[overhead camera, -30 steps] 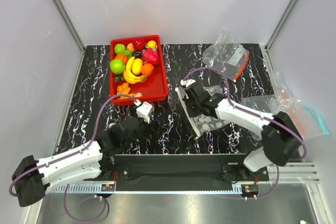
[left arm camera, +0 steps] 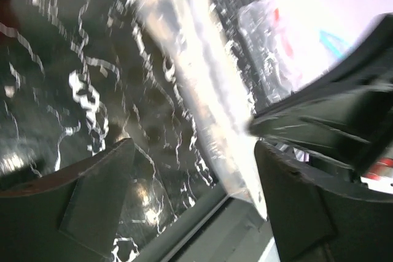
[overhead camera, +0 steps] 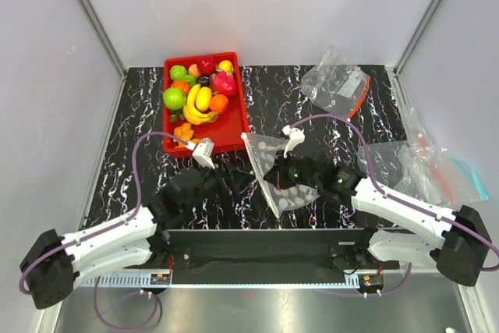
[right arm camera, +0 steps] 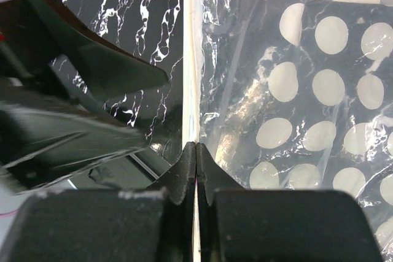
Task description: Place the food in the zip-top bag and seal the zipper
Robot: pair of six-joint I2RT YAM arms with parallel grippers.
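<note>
A clear zip top bag with pale dots [overhead camera: 295,199] stands in the middle, its white zip edge tilted towards the left arm. My right gripper is shut on that edge, with the dotted side spreading to the right. To the left of the same edge, my left gripper is open; its right finger [left arm camera: 288,194] appears close to the bag strip [left arm camera: 199,78], but contact cannot be told. Fruit and vegetables, among them bananas [overhead camera: 192,105], a green apple [overhead camera: 174,99] and an orange [overhead camera: 219,104], lie in the red bin [overhead camera: 228,126].
Another clear bag [overhead camera: 334,87] with an orange strip lies at the back right. More clear bags [overhead camera: 425,168] spread along the right side. Both grippers are very close together at the bag edge. Bare black marbled table [overhead camera: 113,169] shows at the left.
The right gripper has carried the bag edge leftward, the bag moving with it. The left gripper has swung round to the right, towards that edge. The food and bin have not moved.
</note>
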